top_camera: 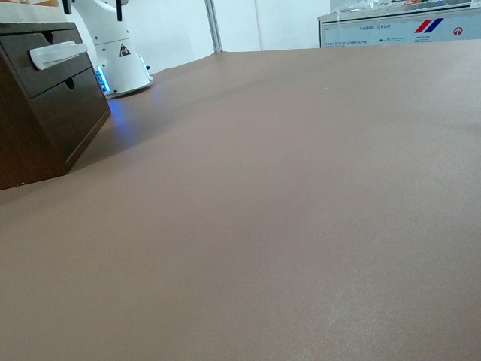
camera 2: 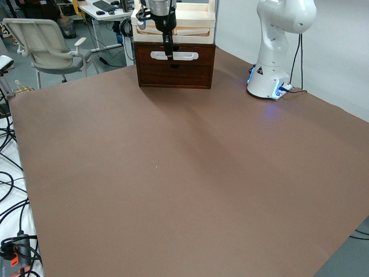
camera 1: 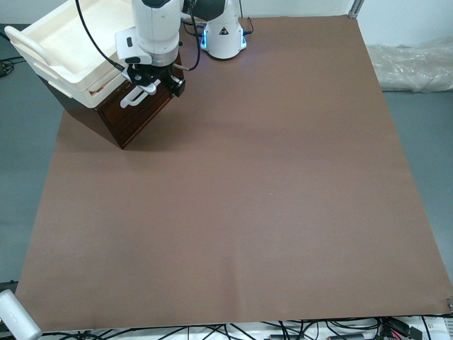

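A dark wooden drawer box (camera 2: pixel 173 75) with one white handle, on the upper drawer, stands at one side of the table (camera 1: pixel 248 198), a cream plastic bin (camera 1: pixel 64 49) on top. In the right view my gripper (camera 2: pixel 168 53) hangs over the box's front, at the height of the handle; in the left view my gripper (camera 1: pixel 166 83) is likewise at the box's front. Whether it touches the box, and how its fingers stand, I cannot tell.
The robot base (camera 2: pixel 268 81) stands beside the box, cables behind it. The rest of the tabletop is bare. More cables lie off one table edge.
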